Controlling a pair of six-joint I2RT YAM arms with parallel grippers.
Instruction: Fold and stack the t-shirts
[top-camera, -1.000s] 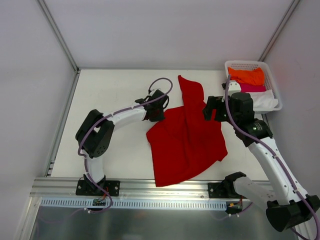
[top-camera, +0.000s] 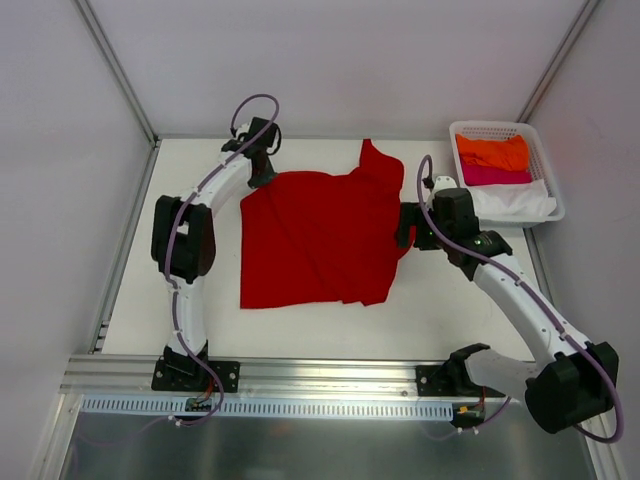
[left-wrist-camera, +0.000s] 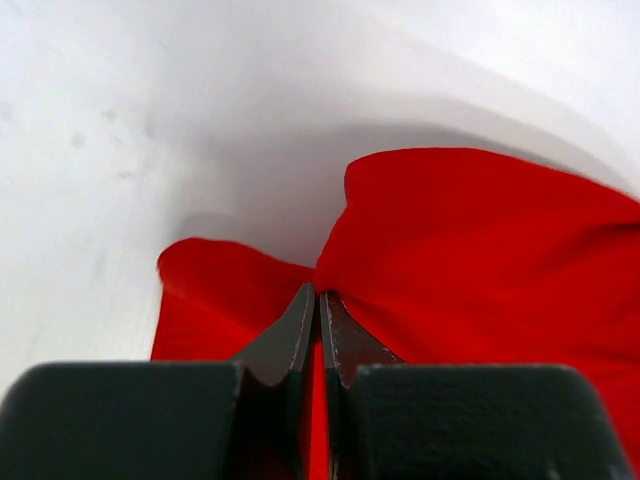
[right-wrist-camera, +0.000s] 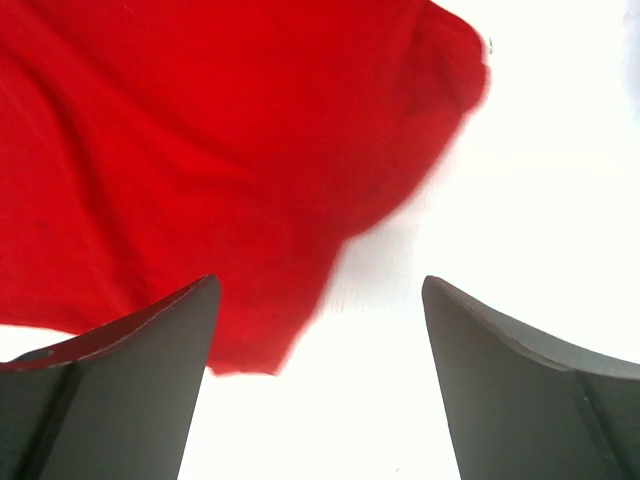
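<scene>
A red t shirt (top-camera: 320, 235) lies loosely spread over the middle of the white table, its cloth rippled and one part reaching toward the back edge. At its back left corner my left gripper (top-camera: 262, 182) is shut on the red cloth. In the left wrist view the fingertips (left-wrist-camera: 318, 300) meet with a raised fold of the shirt (left-wrist-camera: 470, 240) pinched at them. My right gripper stands open over the shirt's right side, with the shirt's lower edge (right-wrist-camera: 250, 340) below and between its spread fingers. Whether those fingers touch the cloth, I cannot tell.
A white basket (top-camera: 556, 183) at the back right holds an orange cloth (top-camera: 493, 152), a magenta cloth (top-camera: 495, 175) and a white cloth (top-camera: 515, 201). Bare table (top-camera: 200, 320) shows along the left and the front.
My left gripper has moved left and toward the back, dragging the red shirt with it. The shirt lies farther back and more spread. The right gripper has shifted slightly left and forward.
</scene>
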